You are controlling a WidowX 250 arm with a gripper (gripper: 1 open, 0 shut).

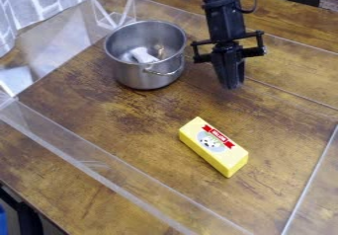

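My black gripper [227, 59] hangs at the upper middle of the camera view, just right of a steel pot [148, 41], above the wooden table; whether its fingers are shut is hard to make out, and nothing clearly shows between them. A white object [141, 56] lies inside the pot. A yellow box [212, 148] with a red-and-white label lies on the table at the lower middle, apart from the gripper.
Clear plastic panels or strips [66, 145] run along the left and lower-left. The table [119, 130] is bare between pot and box and on the right side.
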